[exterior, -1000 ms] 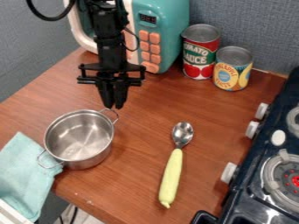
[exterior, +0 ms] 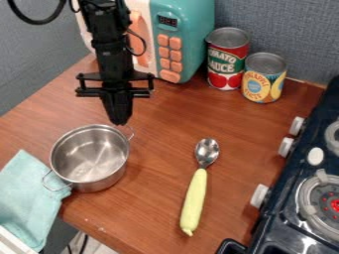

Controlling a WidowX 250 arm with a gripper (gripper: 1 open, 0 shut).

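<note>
My black gripper (exterior: pixel 119 115) hangs over the wooden counter at the upper left, its tip just behind a steel pot (exterior: pixel 89 159) with two wire handles. Whether the fingers are open or shut is hard to make out. A spoon (exterior: pixel 205 153) with a yellow corn-like handle lies to the right of the pot.
A teal toy microwave (exterior: pixel 188 40) stands behind the arm, beside two cans (exterior: pixel 227 62). A black stove (exterior: pixel 304 213) fills the right side. A light blue cloth (exterior: pixel 27 189) lies at the lower left. The middle of the counter (exterior: pixel 159 129) is clear.
My gripper has shifted slightly. The objects on the counter have not moved.
</note>
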